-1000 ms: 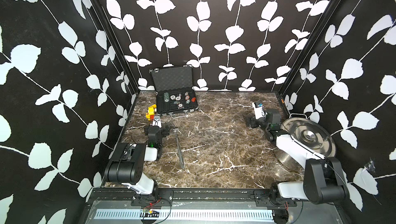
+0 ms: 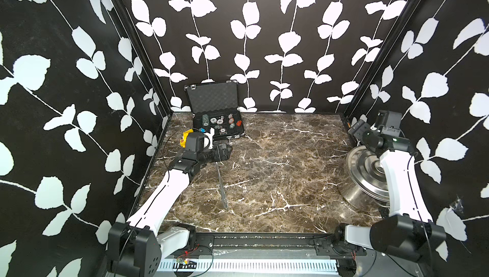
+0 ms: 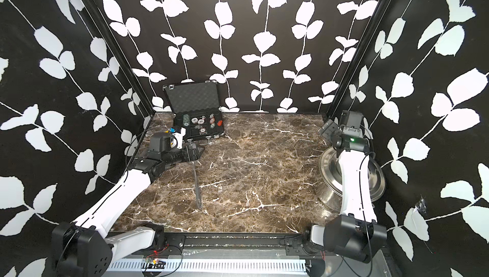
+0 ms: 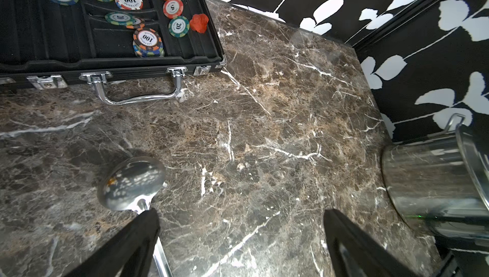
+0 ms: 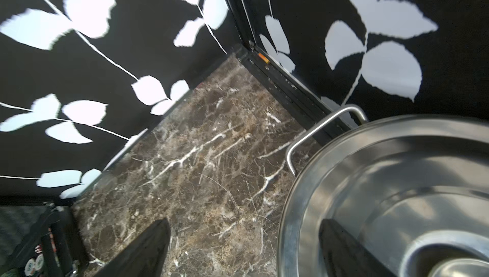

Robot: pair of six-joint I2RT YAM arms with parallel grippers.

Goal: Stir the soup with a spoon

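A metal ladle-like spoon lies flat on the marbled table; its bowl shows in the left wrist view and its handle in the top left view. Above the bowl end hangs my left gripper, open and empty, and it hides the bowl from the top views. A large steel pot, covered by its lid, stands at the table's right side. My right gripper is open with nothing between its fingers, over the far edge of the lid. In the right wrist view the lid's knob is partly cut off.
An open black case of poker chips stands at the back left. Something yellow sits beside it, partly behind the left arm. One pot handle sticks out at the far side. The middle of the table is bare.
The left arm has stretched forward and its gripper has shifted right, over the spoon's bowl. The right arm has swung right and back, from over the table to above the pot.
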